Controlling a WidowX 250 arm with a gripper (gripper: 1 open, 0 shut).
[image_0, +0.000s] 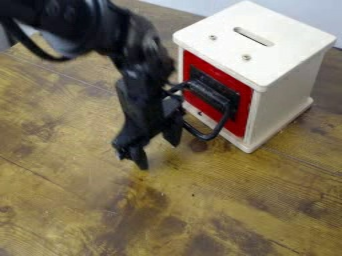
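Observation:
A black arm reaches in from the upper left, its gripper pointed down at the wooden floor just left of a white box. The fingers are apart with nothing visible between them. The box has a slot on top and a red front with a black panel and a looped black handle, close beside the gripper.
The wooden surface is clear in the foreground and at the left. A pale wall or edge runs along the back behind the box.

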